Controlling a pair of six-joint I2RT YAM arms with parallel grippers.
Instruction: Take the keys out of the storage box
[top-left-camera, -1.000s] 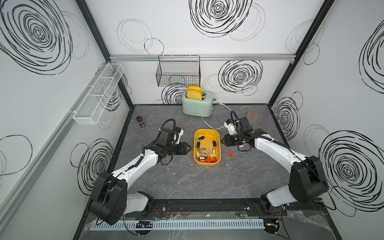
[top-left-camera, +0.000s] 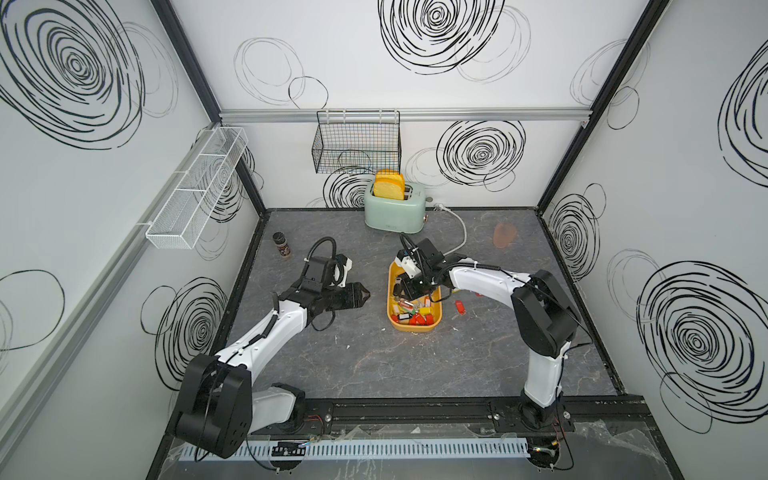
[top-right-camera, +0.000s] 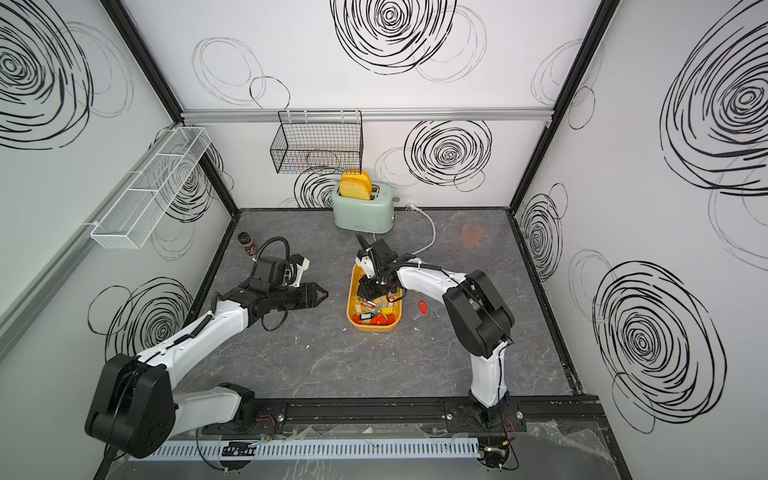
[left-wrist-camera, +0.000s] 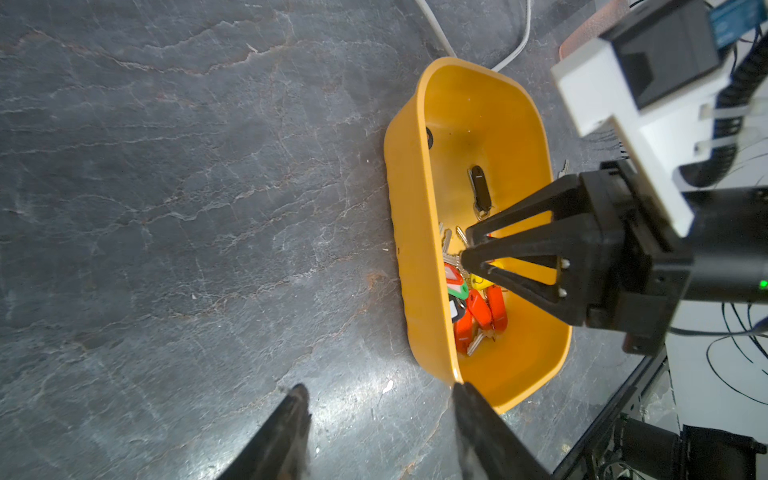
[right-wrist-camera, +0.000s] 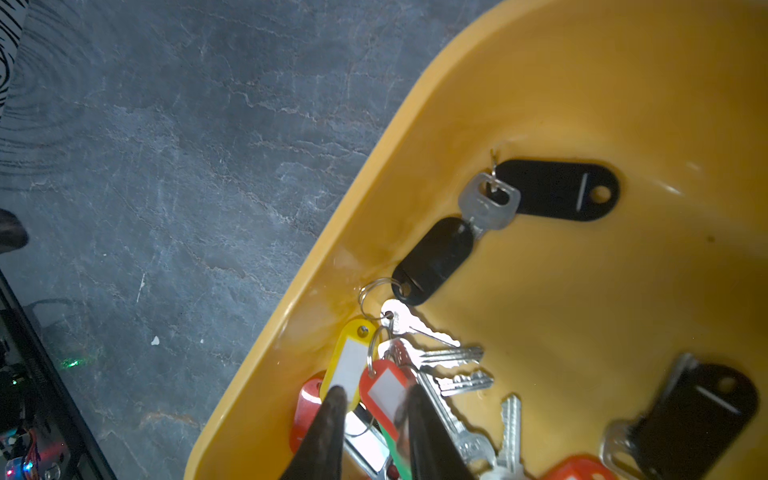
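The orange storage box (left-wrist-camera: 412, 240) stands mid-table with several tagged keys inside. In the right wrist view, black tags (right-wrist-camera: 552, 188) lie toward one end. Silver keys (right-wrist-camera: 448, 360) cluster beside a yellow tag (right-wrist-camera: 349, 364) and a red tag (right-wrist-camera: 384, 392). My right gripper is over the box, its fingertips apart above the tags, and nothing visibly gripped. Its lower fingers cover some keys. My left gripper stays left of the box, with a wide empty gap between its fingers.
One red tag (top-left-camera: 460, 306) lies on the table right of the box. Behind stands a green toaster (top-left-camera: 394, 209) with its cord (top-left-camera: 462, 232). A dark jar (top-left-camera: 281, 244) is at the far left. The table's front middle is clear.
My right arm has moved left from beside the box to over it, now covering part of its contents. The left arm has drawn slightly left, away from the box.
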